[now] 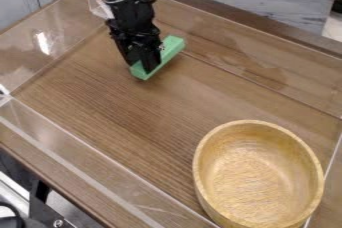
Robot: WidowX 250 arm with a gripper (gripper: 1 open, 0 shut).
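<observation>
A black robot arm reaches down from the top left to my gripper (142,54), which is shut on a green block (163,56) on the wooden table (147,142). The block lies slanted, its near end beneath the dark fingers, which hide part of it.
A yellow round bowl (257,172) sits at the near right of the table. The centre and right back of the table are clear. A pale grey wall runs along the back.
</observation>
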